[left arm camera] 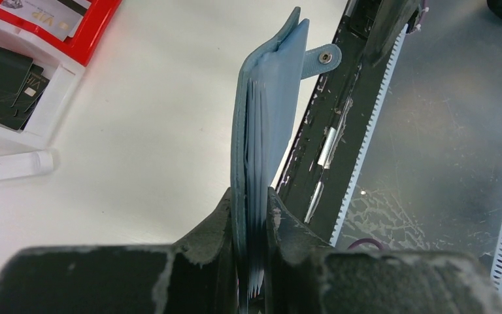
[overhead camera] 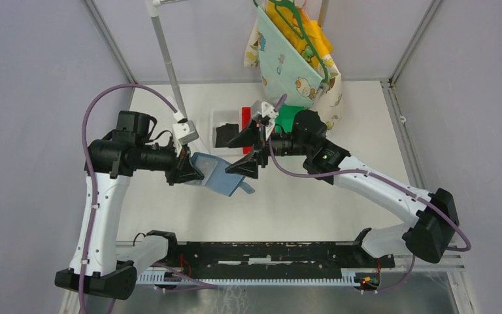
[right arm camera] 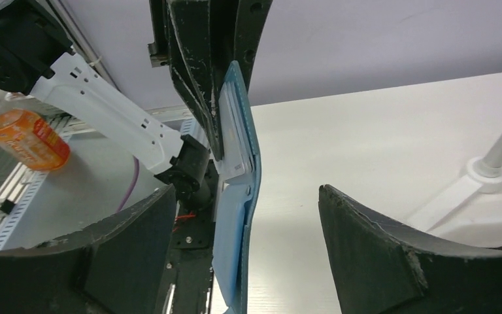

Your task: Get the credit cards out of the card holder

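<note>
A blue card holder hangs above the table, opened out, with its snap strap sticking out at the free end. My left gripper is shut on it. Thin clear sleeves show edge-on between its covers in the left wrist view. From the right wrist view, a pale card pocket faces the left gripper's finger, and the plain blue cover hangs below. My right gripper stands part open around the holder's lower end, with clear space on the right side; contact cannot be seen.
On the table, a white tray holds dark cards. Beside it a red tray holds a pale VIP card. A green tray lies partly behind the right arm. A white stand rises behind the left gripper.
</note>
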